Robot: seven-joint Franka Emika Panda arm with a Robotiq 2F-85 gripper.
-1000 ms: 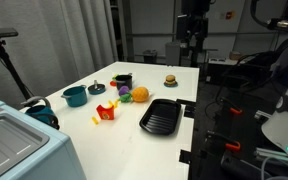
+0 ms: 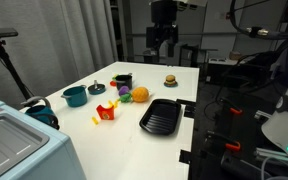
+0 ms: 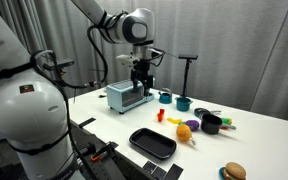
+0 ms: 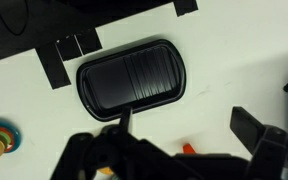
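My gripper hangs open above the table with nothing between its fingers. In the first exterior view the gripper (image 2: 164, 48) is high over the far side, well clear of the surface. A black rectangular tray (image 4: 131, 80) with a ribbed end lies empty on the white table, ahead of the fingers in the wrist view. Behind the tray (image 2: 162, 117) sit an orange round item (image 2: 140, 94) and a red piece (image 2: 106, 112) with yellow bits near it. A toy burger (image 2: 170, 80) stands apart at the far side.
A pale blue oven-like box (image 2: 24, 150) fills the near left. Teal pots (image 2: 75, 96), a black pot (image 2: 123, 81) and a purple item (image 3: 191, 122) stand along the back. Bare table (image 2: 114, 150) lies left of the tray.
The tray and the other table items have stayed where they were.
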